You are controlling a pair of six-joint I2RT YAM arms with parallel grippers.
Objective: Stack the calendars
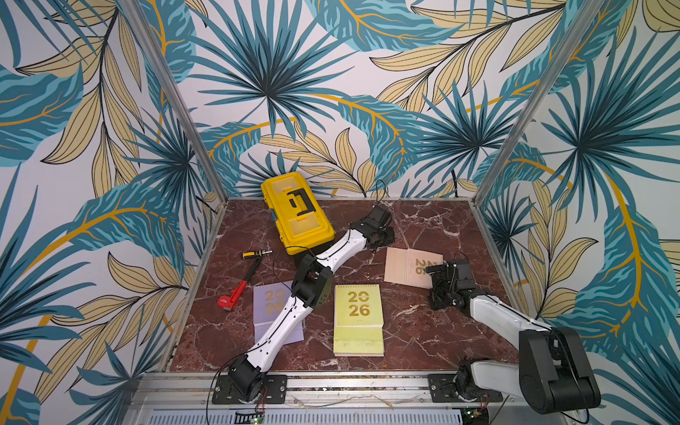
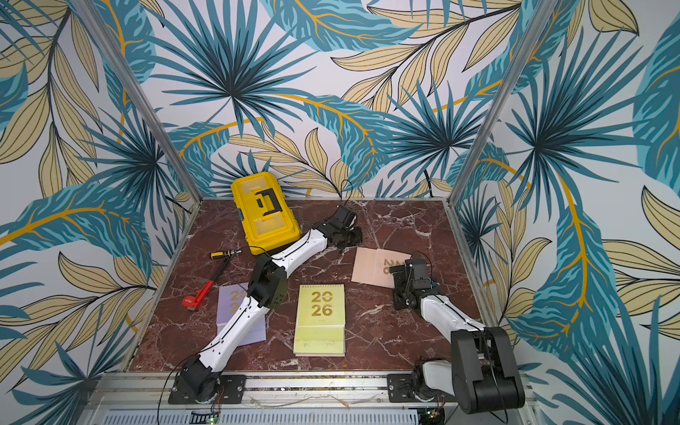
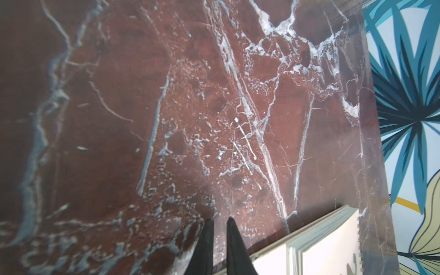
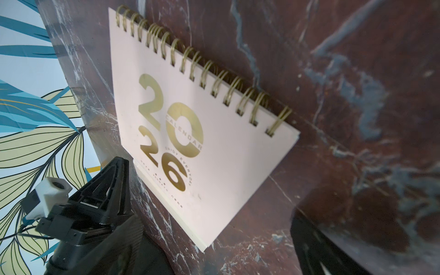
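Observation:
Three 2026 calendars lie apart on the marble table: lilac [image 1: 265, 297] at left, partly under my left arm, yellow [image 1: 357, 318] in the middle, pink [image 1: 400, 265] at right. My left gripper [image 1: 382, 235] is shut, nothing visible between its fingers, just behind the pink calendar, whose edge shows low in the left wrist view. My right gripper [image 1: 437, 279] stands open at the pink calendar's right end. In the right wrist view the pink calendar [image 4: 192, 137] fills the middle, spiral binding up, between and beyond the fingers.
A yellow toolbox [image 2: 265, 212] stands at the back left. A red pipe wrench [image 2: 202, 290] and a screwdriver [image 2: 225, 253] lie at the left. The back right of the table is clear.

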